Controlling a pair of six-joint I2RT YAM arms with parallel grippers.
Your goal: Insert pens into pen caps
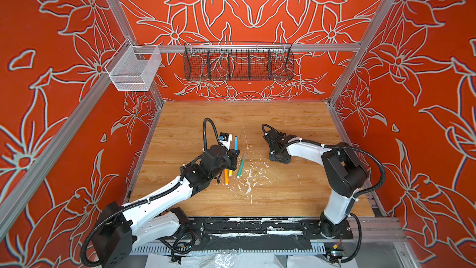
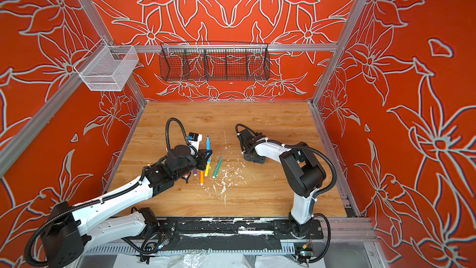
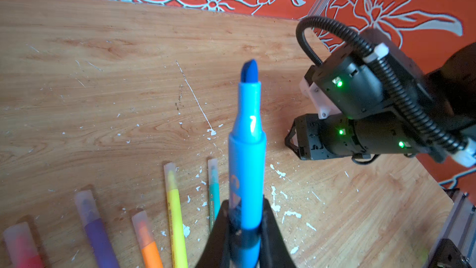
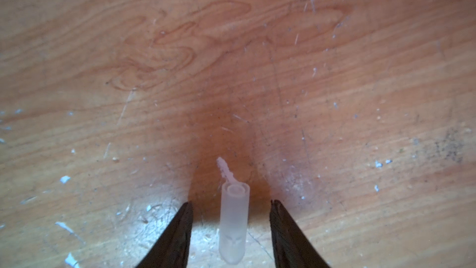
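My left gripper is shut on an upright light-blue pen, its dark-blue tip bare at the top, above the left of the table. My right gripper is low over the wood, open around a translucent cap that lies between its fingers. A thin pale scrap touches the cap's far end. In the left wrist view, capped red, purple, orange, yellow and teal pens lie side by side.
The wooden table is clear at the back. A black wire basket hangs on the back rail, a white basket on the left rail. Pale scraps are scattered mid-table, and red patterned walls surround the area.
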